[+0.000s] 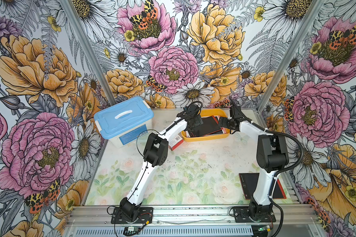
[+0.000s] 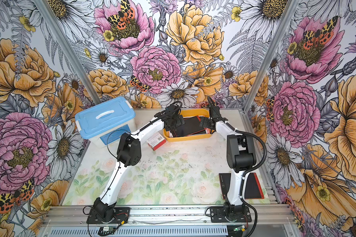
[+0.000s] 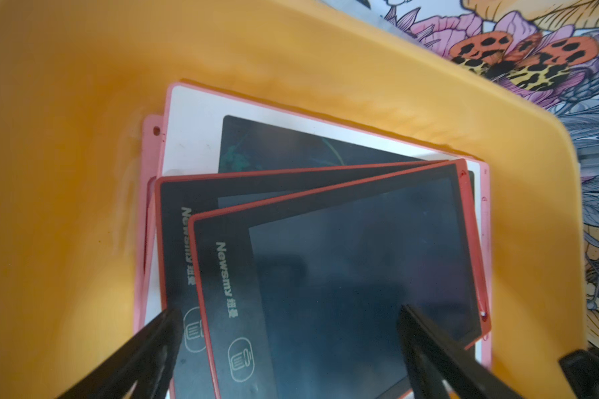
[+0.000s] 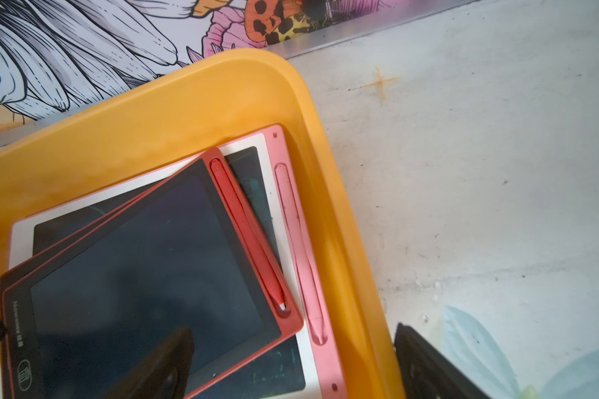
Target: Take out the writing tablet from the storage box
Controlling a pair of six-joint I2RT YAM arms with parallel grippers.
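Inside the yellow storage box [image 1: 201, 135] lies a stack of writing tablets: two black, red-edged ones [image 3: 352, 266] over a white, pink-edged one [image 3: 193, 126]. The top black tablet lies askew, its red stylus [image 4: 246, 232] along one end. My left gripper hangs over the stack, open and empty, its fingers either side of the top tablet's middle. My right gripper is open at the box's right side, one finger over the tablets and the other by the outer rim, nothing held.
A lidded blue-and-white bin [image 1: 123, 114] stands back left, a red-and-white carton [image 2: 156, 141] beside the box. Another black tablet [image 2: 254, 185] lies front right under the right arm. The middle front of the table is clear.
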